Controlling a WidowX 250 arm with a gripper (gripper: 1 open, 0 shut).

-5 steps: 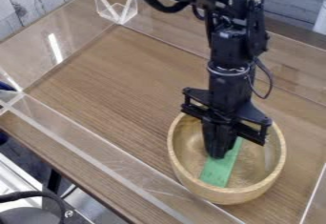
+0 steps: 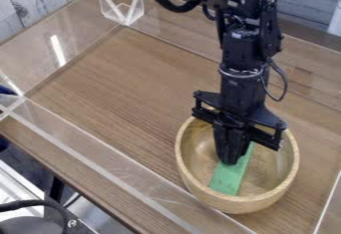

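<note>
My black gripper hangs from the arm at the right of centre, lowered into a round tan bowl near the front right of the table. A flat green object lies in the bowl, its upper end under the gripper's fingers. The fingertips are mostly hidden by the gripper's body, and whether they touch or hold the green object is unclear.
The wooden table is bare to the left and behind. Clear plastic guards run along the left edge and at the back left. Cables and a dark round part sit at the bottom left.
The gripper has shifted very slightly upward in the view over the last second. The bowl and green object look essentially unmoved.
</note>
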